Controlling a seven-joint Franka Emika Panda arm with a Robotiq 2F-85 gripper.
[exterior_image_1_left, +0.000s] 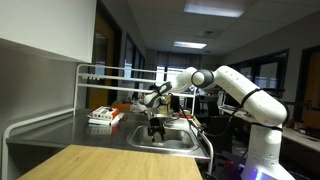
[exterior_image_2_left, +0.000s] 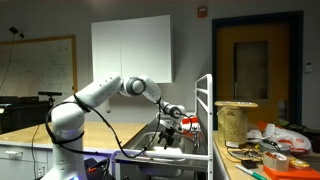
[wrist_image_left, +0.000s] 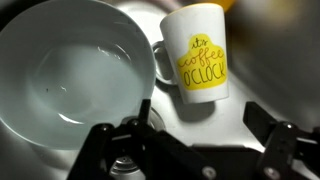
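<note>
In the wrist view a white mug with a yellow patch reading "it's coffee o'clock" lies in the sink basin, its handle turned toward a large pale bowl on the left. My gripper stands open over the basin, its dark fingers apart at the bottom of the view, below the mug, and nothing between them is held. Part of the round drain shows beneath the bowl. In exterior view 1 the gripper hangs down into the sink; the mug and bowl cannot be made out there.
A wooden counter lies in front of the sink, mostly bare. White rack rails border the sink. Beyond them in exterior view 2 are a tan cylinder and a cluttered table with bags.
</note>
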